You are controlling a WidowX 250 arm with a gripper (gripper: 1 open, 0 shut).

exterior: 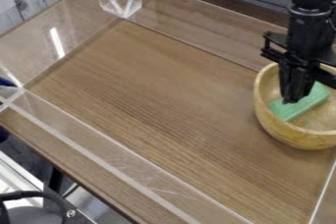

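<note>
A round yellow bowl (292, 134) stands at the right of the wooden table, with a green rectangular piece (294, 108) lying inside it. The black gripper (292, 79) hangs over the bowl's back part, coming down from the top right, its fingers close together. Nothing shows between them; the gripper is shut. Part of the bowl's back rim and inside is hidden behind it.
Most of the table (144, 90) is bare wood, with clear plastic strips along its edges and a small clear plastic piece at the back left. Dark robot hardware (27, 208) sits at the bottom left, beyond the table's edge.
</note>
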